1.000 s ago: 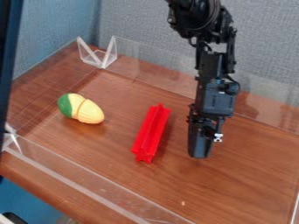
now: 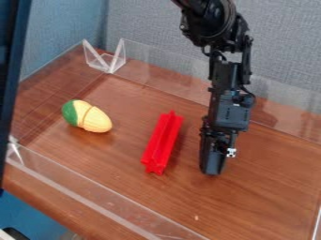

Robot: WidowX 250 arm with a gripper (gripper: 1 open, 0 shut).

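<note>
My gripper (image 2: 216,161) points straight down at the wooden surface, its tip low, just right of a red ridged bar (image 2: 162,142). Whether its fingers are parted or closed is unclear from this side. A yellow corn-like toy with a green end (image 2: 92,117) lies on the left of the surface, apart from the red bar.
Clear plastic walls edge the wooden tray floor (image 2: 150,206), with a clear corner bracket at the back left. The right part of the floor and the front middle are free. A dark vertical panel (image 2: 10,66) fills the left edge.
My gripper has shifted very slightly downward. The red bar and the toy have not moved.
</note>
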